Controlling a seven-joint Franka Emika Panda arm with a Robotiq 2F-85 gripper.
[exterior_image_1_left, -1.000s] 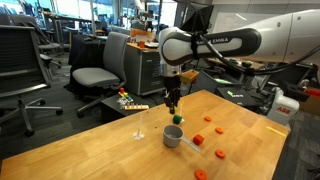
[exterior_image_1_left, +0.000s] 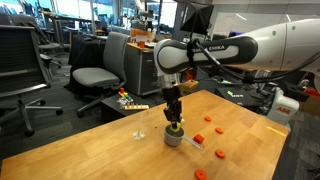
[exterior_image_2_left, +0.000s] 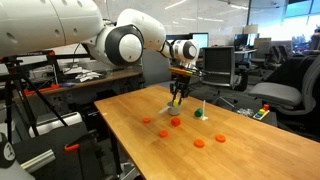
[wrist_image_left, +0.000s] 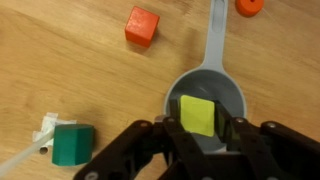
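A grey cup-like pot with a long handle (wrist_image_left: 216, 38) stands on the wooden table. My gripper points down over its mouth, fingers (wrist_image_left: 168, 128) on both sides of a yellow-green block (wrist_image_left: 198, 115). In exterior view 2 the yellow block (exterior_image_2_left: 177, 101) shows at or just above the rim of the grey pot (exterior_image_2_left: 174, 111). Exterior view 1 has the gripper (exterior_image_1_left: 175, 122) low over the pot (exterior_image_1_left: 173, 137). Whether the fingers press on the block cannot be made out.
A green block (wrist_image_left: 72, 145) lies left of the pot beside something white. An orange-red cube (wrist_image_left: 142, 26) and a round orange piece (wrist_image_left: 249, 6) are near the handle. Several orange pieces lie scattered; the table (exterior_image_1_left: 90, 155) is clear at the left in exterior view 1.
Over the last second my gripper has come down to the pot's mouth. Yellow now shows between the fingers there, where none showed a second ago. The pot seems to stay put.
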